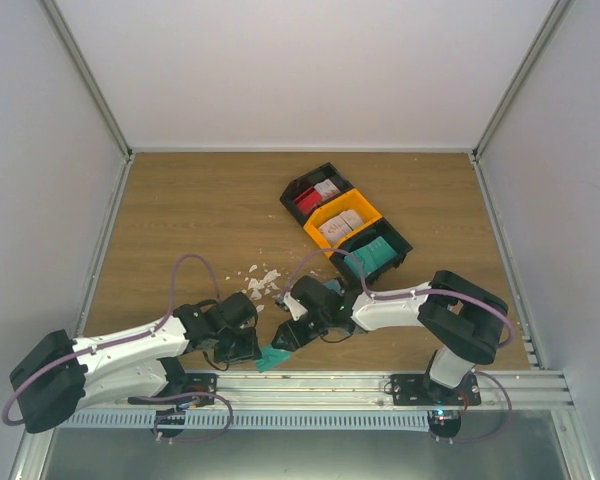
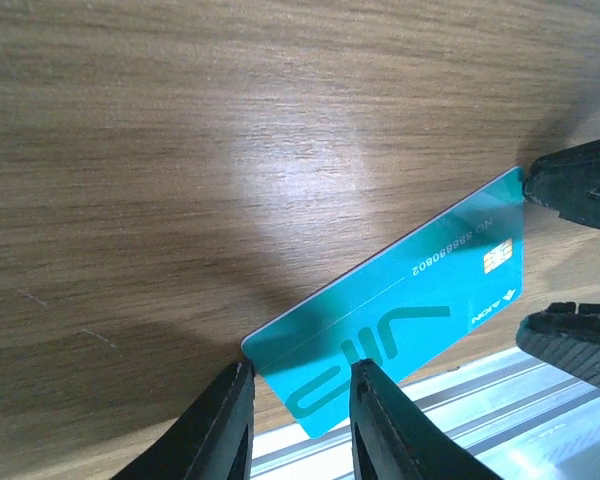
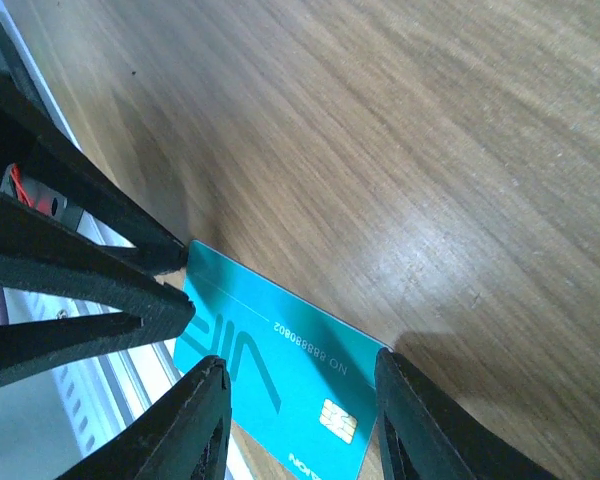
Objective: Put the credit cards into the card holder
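A teal credit card [image 1: 272,358] is near the table's front edge, between my two grippers; its chip and number face up in both wrist views. My left gripper is shut on the card's left end, one finger at each long side. At the chip end, my right gripper stands part open, fingers spread around that end. The left wrist view shows one right fingertip [image 2: 550,185] against the card's corner and the other apart from its edge. The card holder is three joined trays: black [image 1: 293,208], yellow [image 1: 325,208] and black [image 1: 404,241], holding red, pale and teal cards.
White scraps [image 1: 265,281] lie on the wood behind the grippers. A bluish item [image 1: 334,286] beside the right arm is mostly hidden. A metal rail [image 1: 310,378] runs along the front edge. The table's left area is clear.
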